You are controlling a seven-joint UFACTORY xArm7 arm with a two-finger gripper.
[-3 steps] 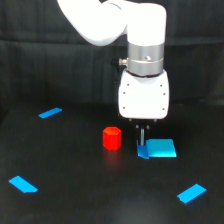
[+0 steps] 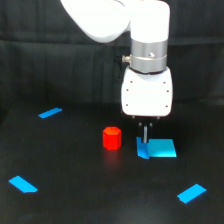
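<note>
My gripper (image 2: pixel 146 138) points straight down over a light blue flat patch (image 2: pixel 164 149) on the dark table. A darker blue piece (image 2: pixel 142 150) sits at the left end of that patch, just below and slightly left of the fingertips. The fingers are thin and small in the picture, so their spacing and any contact with the blue piece are unclear. A red block (image 2: pixel 112 138) with a many-sided outline stands to the left, apart from the gripper.
Separate flat blue strips lie on the table: one at the back left (image 2: pixel 50 113), another at the front left (image 2: pixel 22 184) and a third at the front right (image 2: pixel 191 193). The middle front of the table is clear.
The gripper has shifted a little to the right and slightly up. The red block, the darker blue piece and the strips look unmoved.
</note>
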